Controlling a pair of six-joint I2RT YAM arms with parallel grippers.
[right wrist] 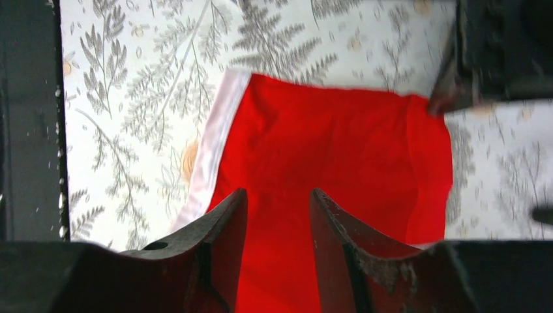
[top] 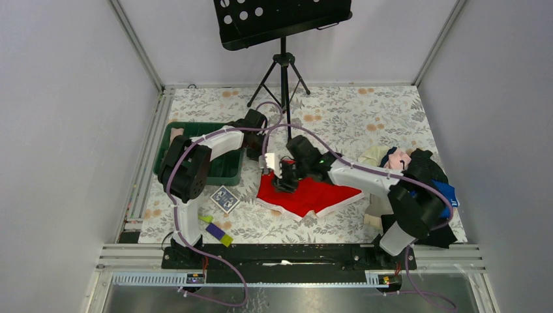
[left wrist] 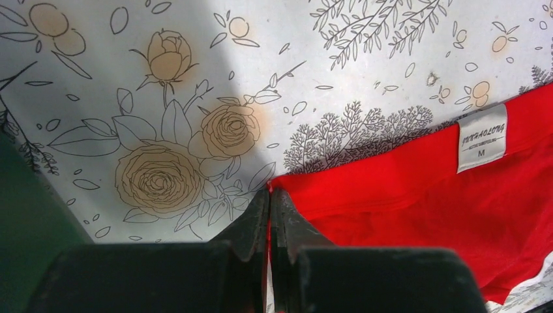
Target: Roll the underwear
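Observation:
Red underwear [top: 313, 199] with white leg trim and a waistband label [left wrist: 481, 138] lies flat on the floral table. My left gripper is shut at the waistband's left corner; whether fabric is between its fingertips is hard to tell. My right gripper [top: 285, 184], blurred in the top view, is over the left part of the underwear. In the right wrist view its fingers [right wrist: 215, 254] stand apart above the red cloth, nothing between them but the cloth below.
A green bin [top: 222, 171] stands left of the underwear, a pile of clothes [top: 424, 169] to the right. A black music stand [top: 283, 65] is at the back. A small card [top: 224, 199] lies beside the bin.

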